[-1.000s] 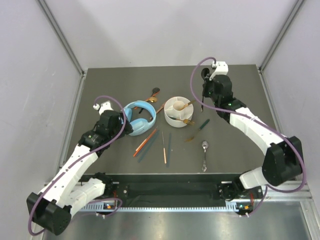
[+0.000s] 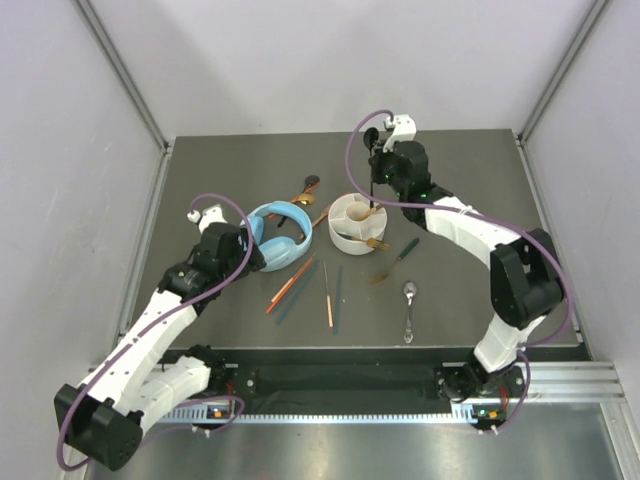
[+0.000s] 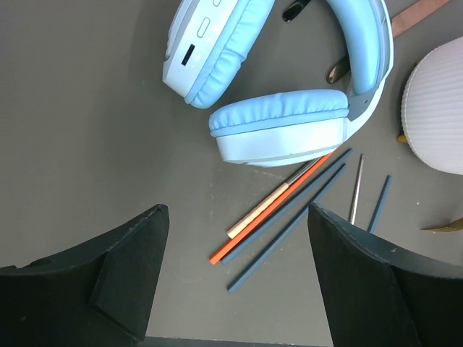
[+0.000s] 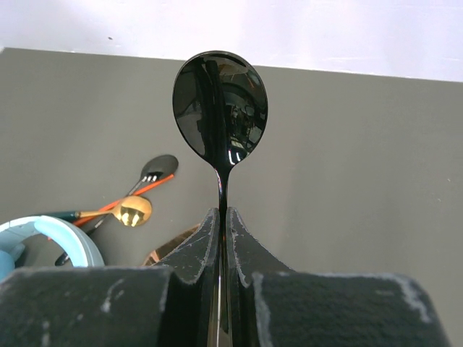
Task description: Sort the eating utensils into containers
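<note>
A black spoon (image 4: 221,108) stands upright, bowl up, with my right gripper shut on its thin handle. In the top view this spoon (image 2: 371,138) is beside and behind the white divided container (image 2: 345,245), its handle's lower end close to the rim. A gold fork (image 2: 372,242) and another utensil rest in the container's compartments. My left gripper is open and empty above the table near the headphones. On the table lie a silver spoon (image 2: 409,300), a green-handled utensil (image 2: 400,257), several chopsticks (image 2: 290,286), and a gold spoon (image 4: 133,211) among a pile.
Light blue headphones (image 2: 283,252) lie left of the container, close to the left gripper. Behind them is the pile with a dark spoon (image 4: 159,166). The table's right side and back right are bare.
The right gripper has moved left with the black spoon, bringing it from the right of the container to nearly over its back edge. The left arm has stayed still.
</note>
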